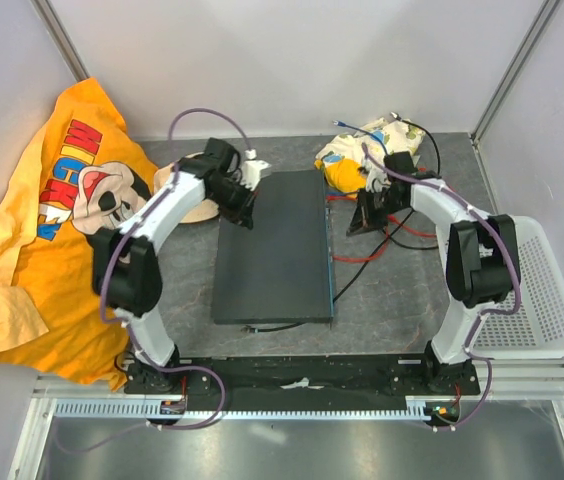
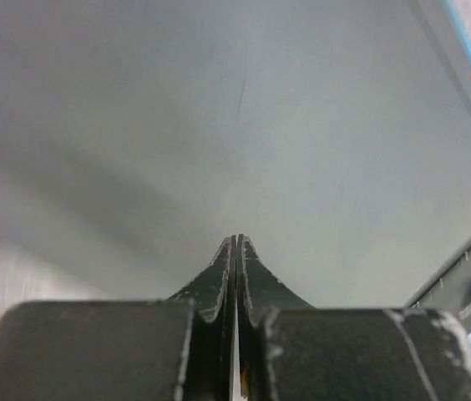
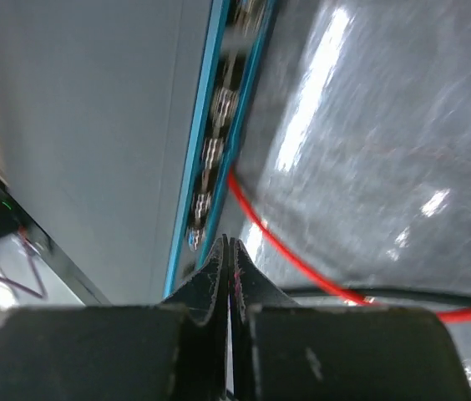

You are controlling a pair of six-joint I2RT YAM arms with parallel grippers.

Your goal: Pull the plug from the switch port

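Observation:
The dark switch (image 1: 272, 255) lies flat mid-table, its port side facing right. In the right wrist view its row of ports (image 3: 219, 125) runs along a blue-edged face, with a red cable (image 3: 281, 246) coming out near the lower ports and a black cable (image 3: 411, 295) crossing below. My right gripper (image 1: 357, 225) is shut and empty, just right of that port side. My left gripper (image 1: 247, 220) hangs over the switch's top, shut with nothing between its fingertips.
An orange cloth (image 1: 52, 230) covers the left, a patterned cloth (image 1: 362, 155) lies at the back, and a white basket (image 1: 522, 300) stands at the right. Loose cables cross the floor between switch and basket.

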